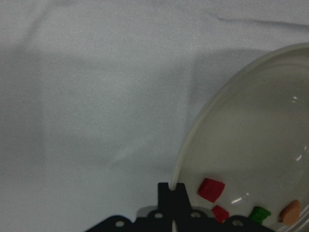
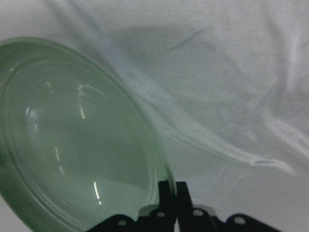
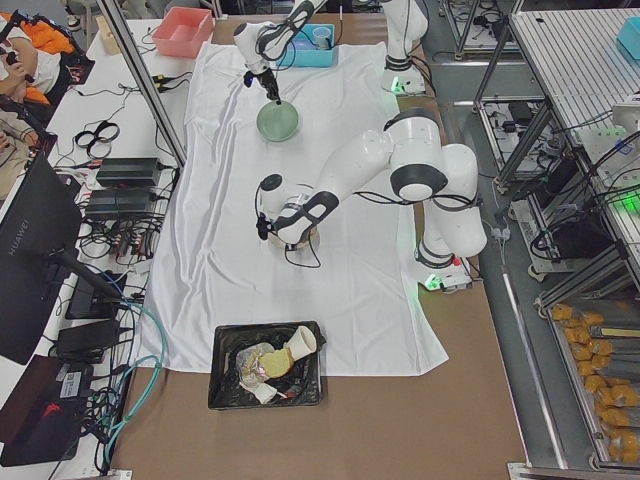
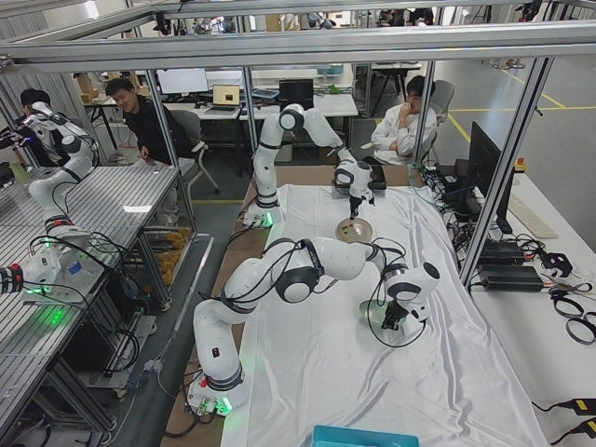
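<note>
A beige plate (image 1: 251, 135) holding small red, green and orange pieces is gripped at its rim by my left gripper, the near arm in the camera left view. My right gripper, the far arm in that view, is shut on the rim of an empty green plate (image 2: 82, 140). In the camera right view the beige plate (image 4: 354, 233) is behind the right arm and the green plate is largely hidden by it.
A black tray (image 3: 220, 370) with food waste and a cup sits at the near end. A blue bin (image 3: 326, 58) stands at the far end. White cloth (image 3: 360, 310) around the plates is mostly clear.
</note>
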